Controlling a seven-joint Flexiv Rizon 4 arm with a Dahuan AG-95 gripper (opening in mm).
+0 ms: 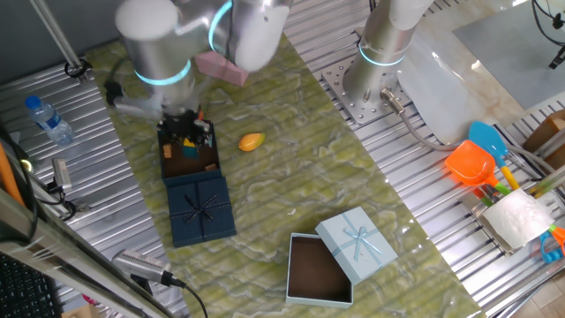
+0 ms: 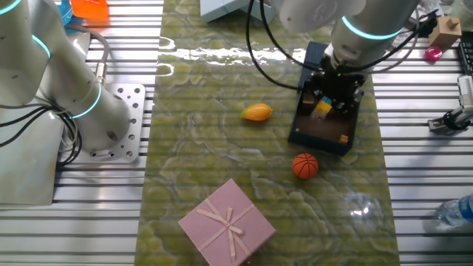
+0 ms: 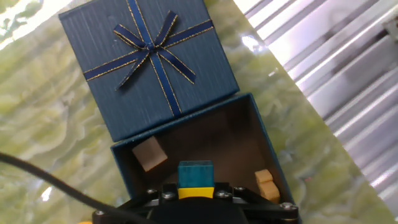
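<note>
An open dark blue gift box (image 3: 205, 134) has a brown inside, with its ribbon-tied lid (image 3: 149, 56) lying against one side. My gripper points down over the box, its fingers (image 3: 168, 194) close on both sides of a teal-and-yellow block (image 3: 196, 174). It appears shut on that block; the contact faces are hidden. A light wooden block (image 3: 149, 154) lies in one corner of the box. Smaller tan pieces (image 3: 267, 185) rest along the opposite wall. From the second exterior view, the yellow part of the block shows beneath the gripper (image 2: 334, 92), within the box's outline.
A yellow-orange fruit (image 2: 256, 112) and a small basketball (image 2: 305, 166) lie near the box. A pink gift box (image 2: 227, 224) stands farther off. The light blue box (image 1: 320, 269) is open, its lid (image 1: 357, 245) leaning beside it. Green cloth between them is clear.
</note>
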